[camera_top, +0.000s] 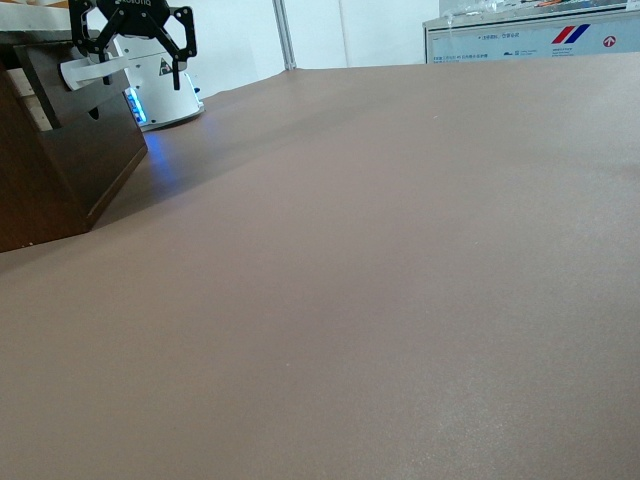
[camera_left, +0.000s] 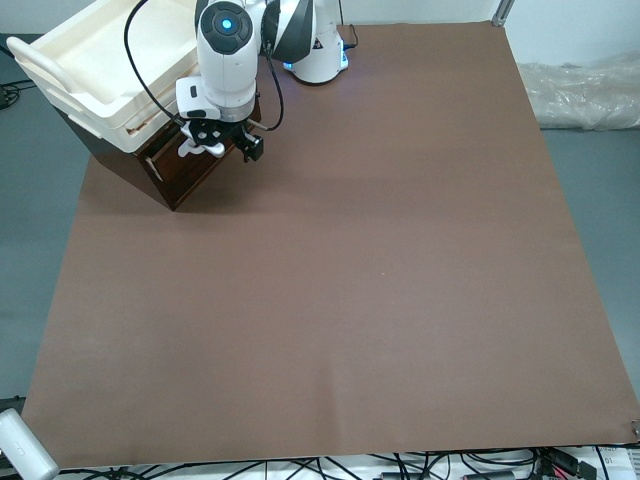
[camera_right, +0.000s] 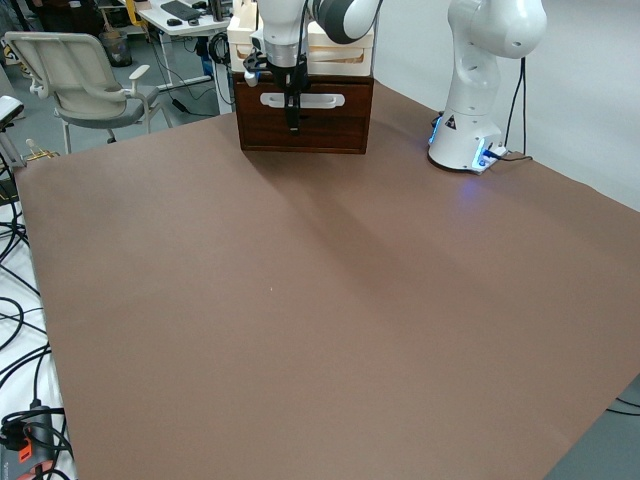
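My black gripper (camera_left: 245, 150) hangs at the front of a dark wooden drawer box (camera_left: 160, 175), which carries a white plastic bin (camera_left: 70, 65). In the top view the gripper (camera_top: 133, 70) has its two fingers apart, beside the drawer's white handle (camera_top: 85, 72); the handle also shows in the right view, as a pale bar (camera_right: 325, 101) behind the gripper (camera_right: 292, 115). The drawer's white handle shows between the fingers.
The brown table (camera_left: 350, 300) is bare in front of the box. The robot's base (camera_right: 463, 145) stands beside it, near the wall. Cables lie along the table's outer edge.
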